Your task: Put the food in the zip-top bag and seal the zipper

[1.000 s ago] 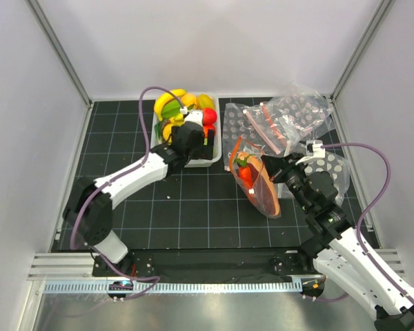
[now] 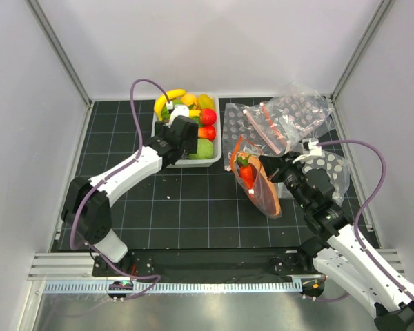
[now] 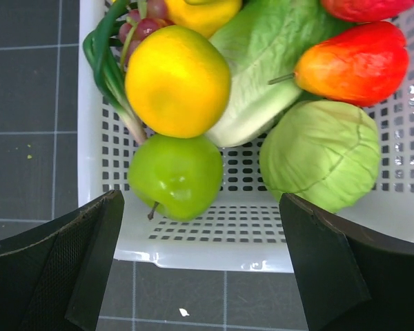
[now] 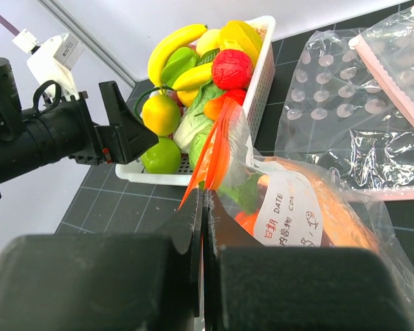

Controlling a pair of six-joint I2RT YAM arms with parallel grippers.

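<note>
In the top view my left gripper is over the near part of the white basket. In the left wrist view its fingers are spread wide, with a green apple and a cabbage beyond the fingertips; nothing is gripped. A clear zip top bag with an orange zipper edge holds a red pepper and a long orange-brown item. My right gripper is shut on the bag's edge at its mouth, which stands spread at the top.
Flat, empty-looking bags lie at the back right. Besides the apple and cabbage, the basket holds a yellow-orange fruit, leafy greens, a banana and other foods. Bare dark tiles stretch across the middle front.
My left gripper has shifted left over the basket, uncovering the cabbage in the top view. The bag and right arm look almost unmoved.
</note>
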